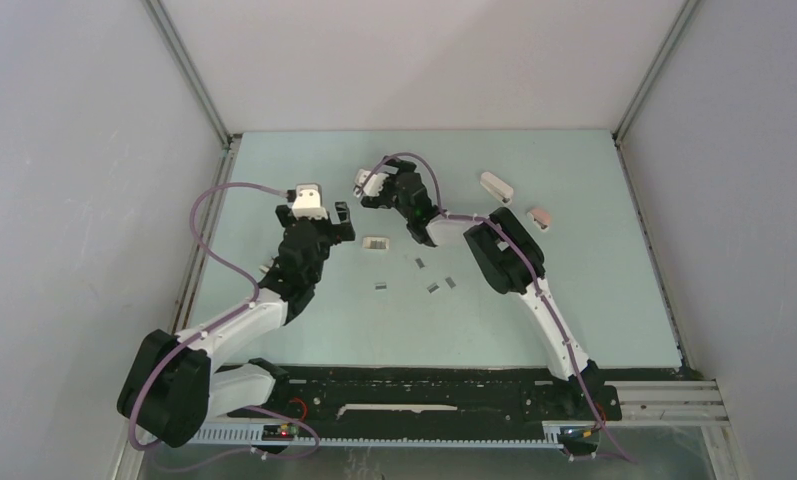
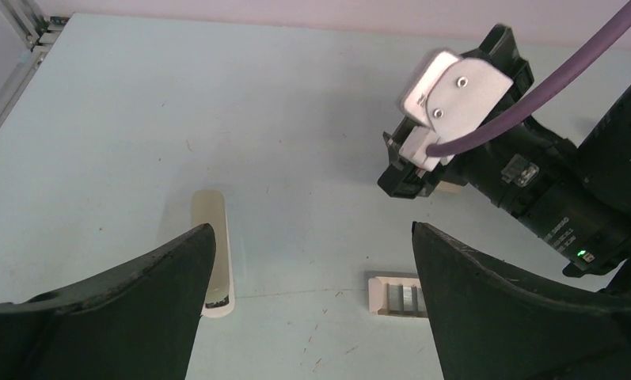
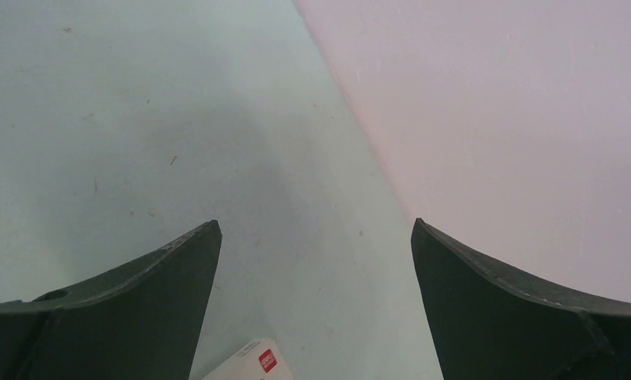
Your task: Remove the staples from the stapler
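Observation:
My left gripper (image 1: pixel 314 215) stands open over the left part of the table. In the left wrist view, a long pale stapler-like piece (image 2: pixel 209 206) lies between its fingers but below them, with a small pale tray holding strips (image 2: pixel 382 294) to the right. My right gripper (image 1: pixel 379 175) is open at the back centre; in the right wrist view a pale object with a red label (image 3: pixel 248 364) shows at the bottom edge. Small grey staple strips (image 1: pixel 420 263) lie loose on the table's middle.
A white stapler-like object (image 1: pixel 497 187) and a pinkish one (image 1: pixel 538 218) lie at the back right. The table's front right (image 1: pixel 624 320) is clear. Walls bound the back and sides.

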